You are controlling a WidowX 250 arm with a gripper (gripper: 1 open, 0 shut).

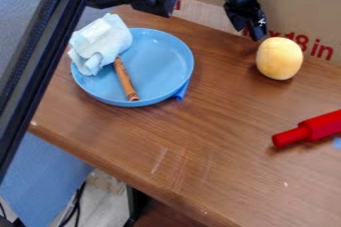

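Note:
My gripper (250,22) hangs at the top of the view, just above and left of a round pale yellow object (278,59) on the wooden table; whether it is open or shut is too small and dark to tell. A blue plate (170,63) holds a crumpled white cloth (99,42) and a brown stick-like item (126,80). A red cylinder with a handle (317,127), like a rolling pin, lies at the right edge.
A cardboard box (314,2) stands behind. A small blue item (182,92) pokes out by the plate. The middle and front of the table (200,171) are clear; its edge runs along the lower left.

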